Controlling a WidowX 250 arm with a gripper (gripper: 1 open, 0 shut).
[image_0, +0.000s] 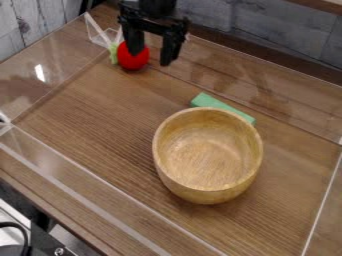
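My black gripper (152, 38) is at the top of the view, just above and around the right side of a red ball (132, 59) lying on the wooden table. Whether the fingers are open or shut is hard to tell. A large tan bowl (206, 156) stands right of centre, and a small green bar (223, 109) lies just behind it on the right.
A white, stringy object (110, 37) sits behind the red ball at the upper left. The table (87, 140) is otherwise clear on the left and at the right. Walls or raised edges border the back and right.
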